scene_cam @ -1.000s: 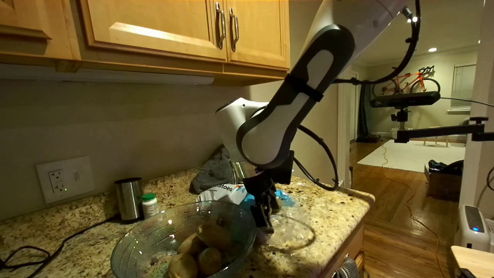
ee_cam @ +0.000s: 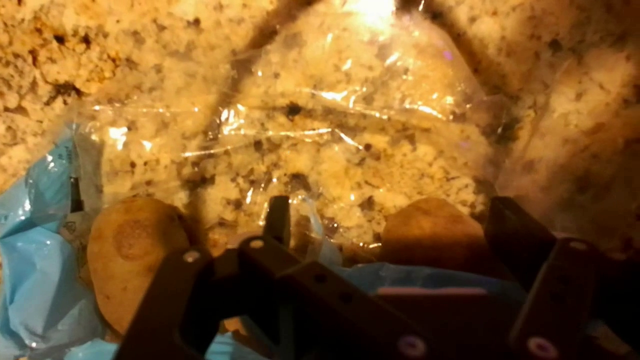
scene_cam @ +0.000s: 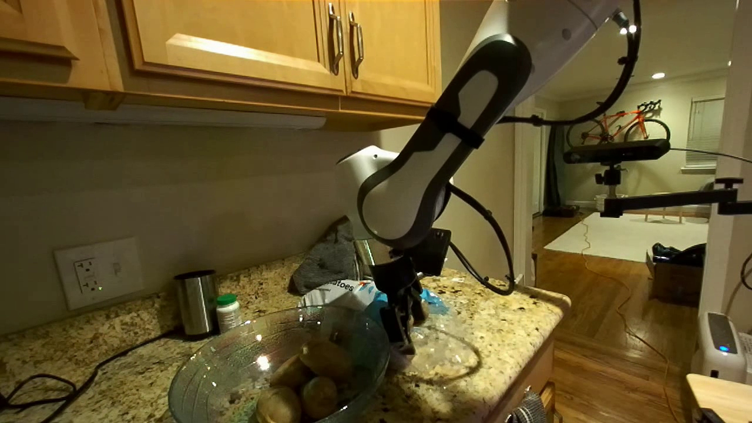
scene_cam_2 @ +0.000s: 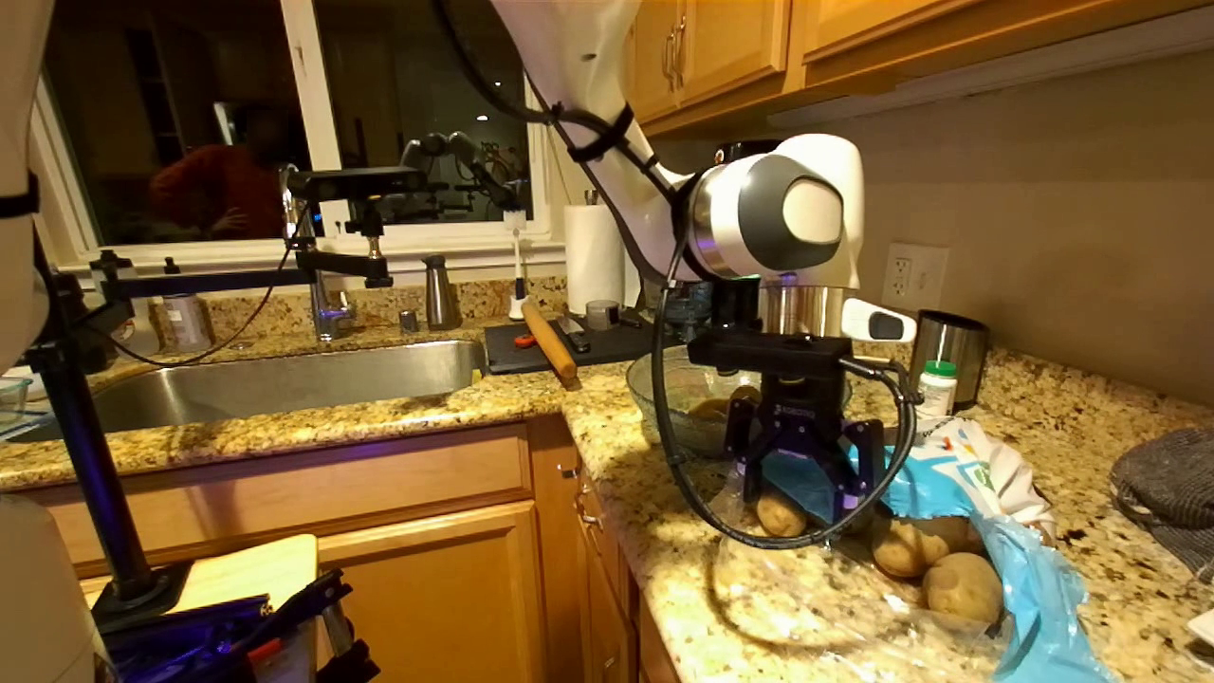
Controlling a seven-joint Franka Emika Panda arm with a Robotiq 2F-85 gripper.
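Note:
Over the potato bag, my gripper (scene_cam_2: 801, 499) reaches down with its fingers spread apart. In the wrist view, a brown potato (ee_cam: 433, 231) shows between the open fingers, nearer the right one; its lower part is hidden. Touch between finger and potato cannot be judged. Another potato (ee_cam: 133, 258) lies outside the left finger. More potatoes (scene_cam_2: 963, 588) rest in the clear and blue plastic bag (scene_cam_2: 1030, 581). Beside the gripper stands a glass bowl (scene_cam: 211, 356) with several potatoes (scene_cam: 326, 358) in it.
A metal cup (scene_cam: 197, 303) and a green-capped bottle (scene_cam: 228, 312) stand behind the bowl near the wall. Dark cloth (scene_cam_2: 1172, 489) lies at the counter's back. Clear plastic (ee_cam: 360, 120) spreads over the granite, whose front edge is close by. Wooden cabinets (scene_cam: 232, 42) hang above.
The wrist has tilted slightly and the arm's lower link has shifted a little up and left in exterior view 1. The fingertips remain at nearly the same spot beside the bowl.

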